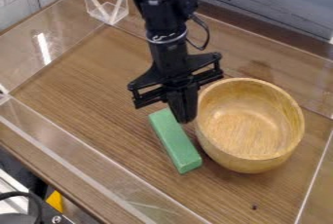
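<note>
My black gripper (pixel 182 111) hangs over the wooden table, just above the upper end of a green rectangular block (pixel 176 142) and beside the left rim of a tan bowl (pixel 254 130). Its fingertips are shut, with nothing visible between them. The block lies on the table, left of the bowl.
Bare wood (pixel 78 92) fills the left side of the table. A clear plastic object (pixel 107 4) stands at the back left, a white wall runs along the back, and a dark cable and small yellow item sit at the bottom left corner.
</note>
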